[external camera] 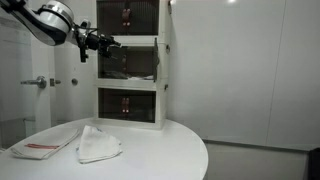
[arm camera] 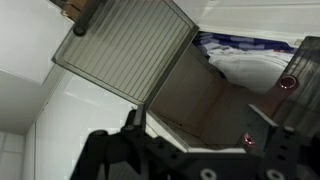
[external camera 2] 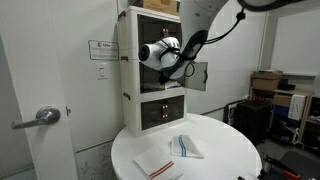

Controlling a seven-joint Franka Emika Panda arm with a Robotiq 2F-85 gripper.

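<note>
My gripper (external camera: 113, 42) is up in the air beside the middle tier of a stacked cabinet (external camera: 131, 45). The wrist view shows the gripper open, its dark fingers wide apart and nothing between them. Behind it, the middle compartment stands open, with its ribbed door (arm camera: 125, 48) swung aside. Folded cloths (arm camera: 245, 62), white and bluish, lie inside that compartment. Two more cloths rest on the round white table: one with a red stripe (external camera 2: 157, 163) and one with blue marks (external camera 2: 184, 147).
The white table (external camera: 165, 155) is bare apart from the two cloths. Below the open tier is a dark-fronted lower compartment (external camera: 115, 104). A door with a handle (external camera 2: 37, 118) stands to the left; shelving with boxes (external camera 2: 268, 95) is at the right.
</note>
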